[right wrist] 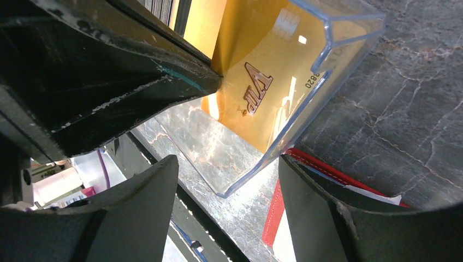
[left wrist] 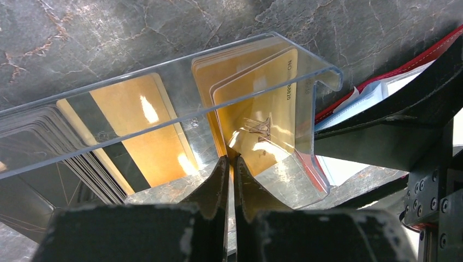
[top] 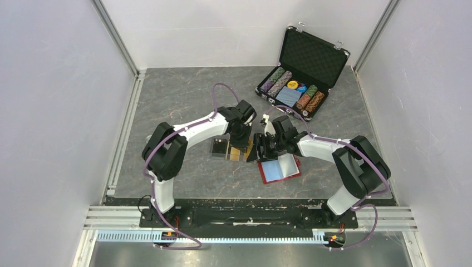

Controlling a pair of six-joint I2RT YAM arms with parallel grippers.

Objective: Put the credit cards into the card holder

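A clear plastic box (left wrist: 319, 71) holds gold cards (left wrist: 256, 120) in its right section, more gold cards (left wrist: 144, 142) and dark cards (left wrist: 24, 191) leftward. My left gripper is shut, its tips at the lower left of the right-hand gold stack; whether it pinches any card is unclear. In the right wrist view its black fingers reach over the box. My right gripper is beside the box's right end, fingers apart. A red card holder (top: 278, 172) lies open under the right arm, with white and light-blue sleeves.
An open poker chip case (top: 295, 86) stands at the back right. The grey tabletop is clear at the left and along the front. Walls enclose both sides and the back.
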